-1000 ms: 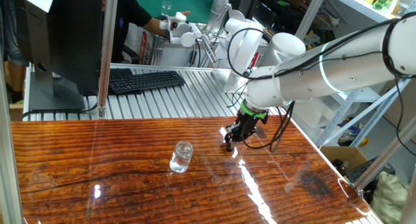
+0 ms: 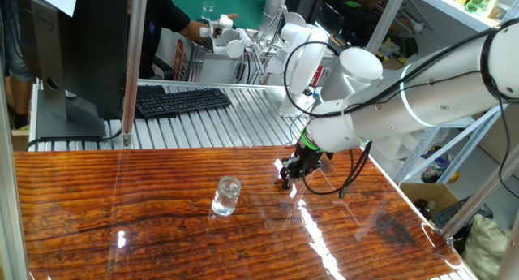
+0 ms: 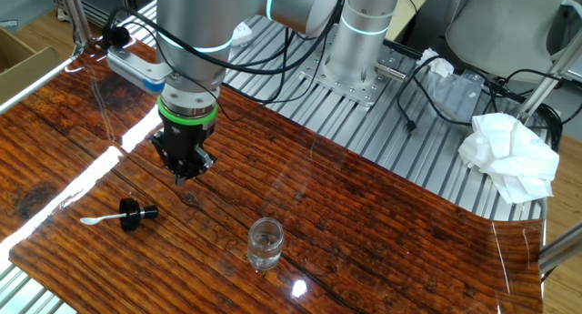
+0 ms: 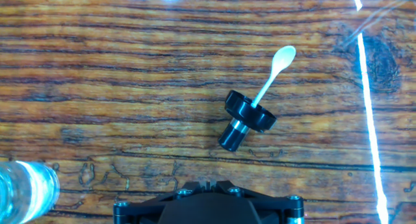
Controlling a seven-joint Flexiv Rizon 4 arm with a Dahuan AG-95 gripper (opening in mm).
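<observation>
A black knob-like piece (image 4: 249, 113) with a white spoon (image 4: 281, 60) sticking out of it lies on its side on the wooden table. In exterior view 2 this black piece (image 3: 132, 215) is at the left, its spoon (image 3: 98, 219) pointing further left. My gripper shows at the bottom of the wrist view, its fingertips together and nothing visible between them. Seen in exterior view 2, the gripper (image 3: 180, 178) points down, apart from the piece and to its right. In exterior view 1 the dark gripper hardly separates from dark shapes near its tips.
A clear glass jar (image 2: 226, 196), seemingly with clear liquid, stands upright on the table (image 2: 97, 207). In the wrist view the jar (image 4: 26, 191) is at the lower left edge. Crumpled white paper (image 3: 509, 155) lies behind the table. Elsewhere the tabletop is mostly bare.
Compared with one second ago, the arm's wrist has tilted and shifted slightly, and its hanging cable has swung. Over the last second little differs. The jar has stayed in place.
</observation>
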